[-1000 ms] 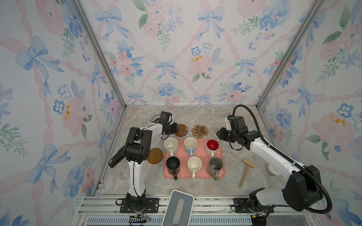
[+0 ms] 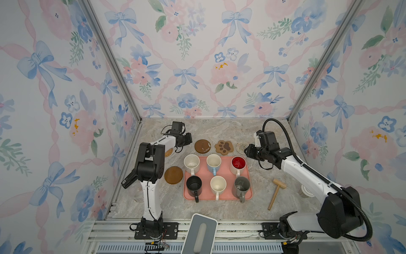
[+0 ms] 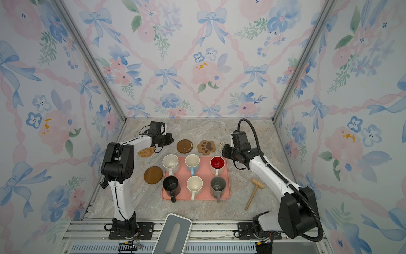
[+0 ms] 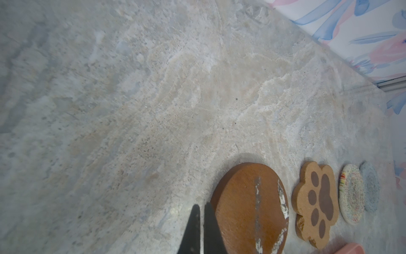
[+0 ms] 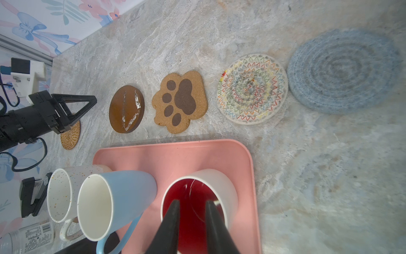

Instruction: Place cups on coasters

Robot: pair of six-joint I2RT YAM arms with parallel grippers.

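Note:
On the pink tray stand several mugs, among them a red-lined white cup, a blue cup, a black mug, a cream cup and a grey mug. My right gripper is partly open above the red-lined cup, nothing between its fingers. Left of the brown leather coaster my left gripper is shut and empty. Other coasters are the paw coaster, the zigzag-patterned coaster, the blue-grey coaster, a wooden coaster and a woven coaster.
A wooden mallet lies at the right, with a white container beyond it. A grey lidded box sits at the front edge. The back strip of the table is clear.
My left gripper has moved left and slightly back, away from the brown leather coaster. The right arm has barely shifted, and the cups stand where they were.

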